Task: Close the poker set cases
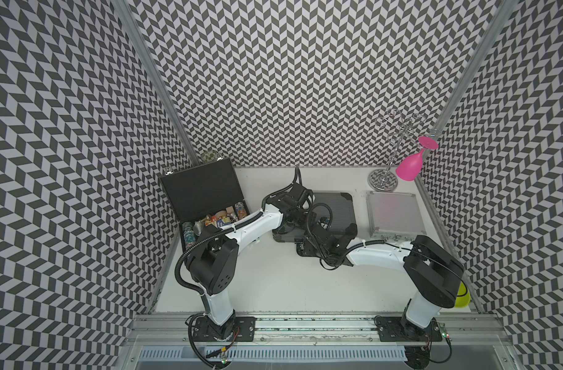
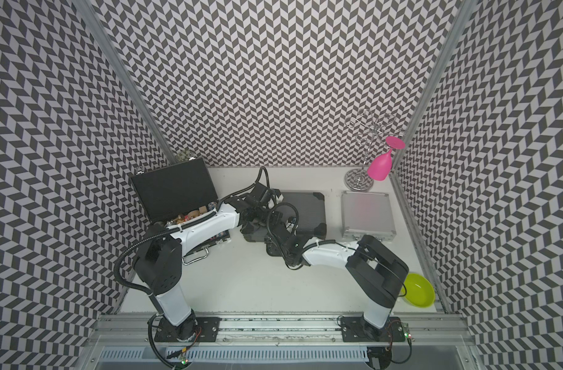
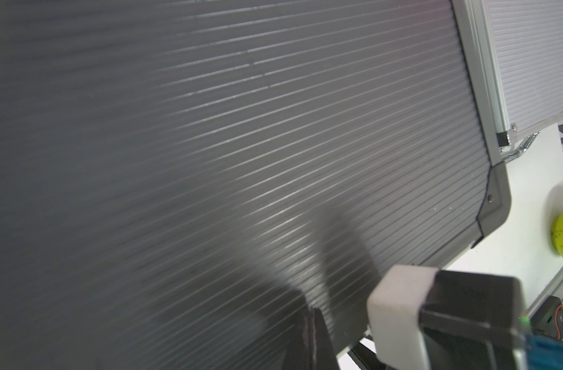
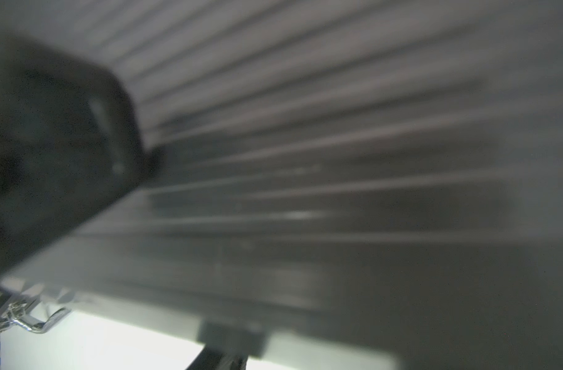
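Note:
A black case (image 1: 201, 185) stands open at the left, assorted small items inside. The dark grey case (image 1: 333, 206) in the middle lies closed, both grippers over it. My left gripper is shut at the case's ribbed lid, nothing seen between its fingers. My right gripper (image 2: 281, 237) is at that case's front edge; the blurred lid fills the right wrist view, so its opening is unclear. A silver case (image 1: 395, 212) lies closed at the right.
A chrome stand (image 1: 382, 180) with a pink glass (image 1: 409, 166) is at the back right. A green bowl (image 2: 419, 289) sits at the front right. The front middle of the table is largely clear.

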